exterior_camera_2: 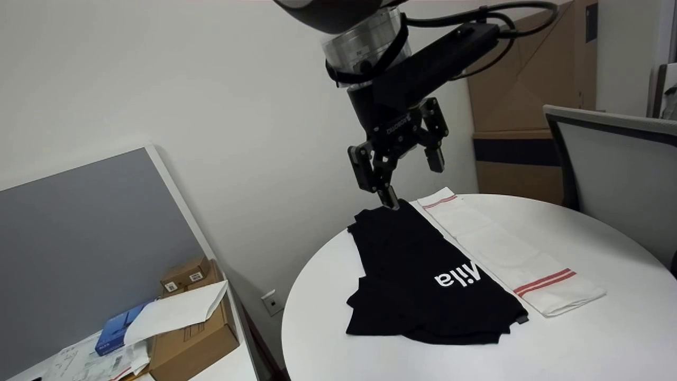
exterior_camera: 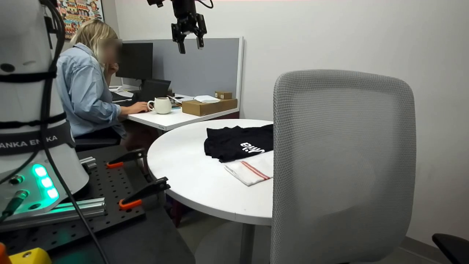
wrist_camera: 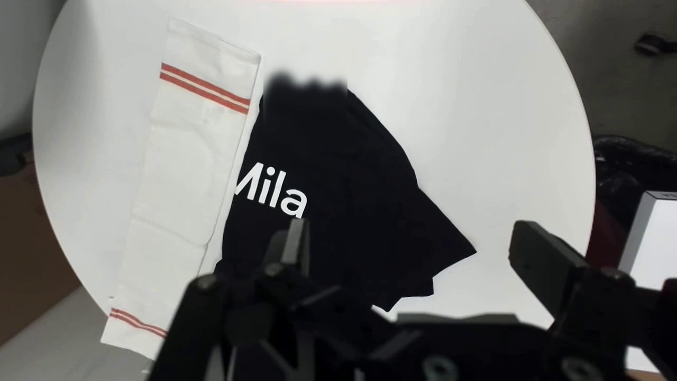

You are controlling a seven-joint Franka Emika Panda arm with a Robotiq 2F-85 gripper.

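Observation:
A black T-shirt (exterior_camera_2: 419, 279) with white "Mila" lettering lies folded and somewhat uneven on the round white table (exterior_camera_2: 323, 305). Alongside it, a long folded white towel (exterior_camera_2: 501, 244) with red stripes at both ends rests flat. In the wrist view the towel (wrist_camera: 171, 171) is to the left of the shirt (wrist_camera: 355, 184). My gripper (exterior_camera_2: 412, 181) hangs in the air above the table, its fingers wide apart and nothing between them. It is open and touches neither cloth. From the first exterior view, the chair back hides part of both cloths.
A grey mesh chair (exterior_camera: 343, 167) stands close against the table. Beyond it, a desk holds a white mug (exterior_camera: 161, 105) and a cardboard box (exterior_camera: 209, 107), with a seated person (exterior_camera: 88, 83) beside it. Bare tabletop surrounds the cloths.

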